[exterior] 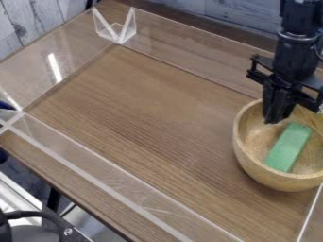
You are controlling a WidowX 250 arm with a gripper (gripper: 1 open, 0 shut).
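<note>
A tan bowl (252, 156) sits at the right of the wooden table, holding a long green object (289, 147). My black gripper (270, 115) is over the bowl's back left part, fingers pointing down, shut, with nothing visible between its fingers. The fingertips are small and dark, so their exact contact with the bowl cannot be told.
The wooden table (139, 104) is largely clear at the middle and left, with clear plastic edging along its sides. A clear bracket (116, 28) stands at the back left corner. Black equipment (25, 227) is at the bottom left, off the table.
</note>
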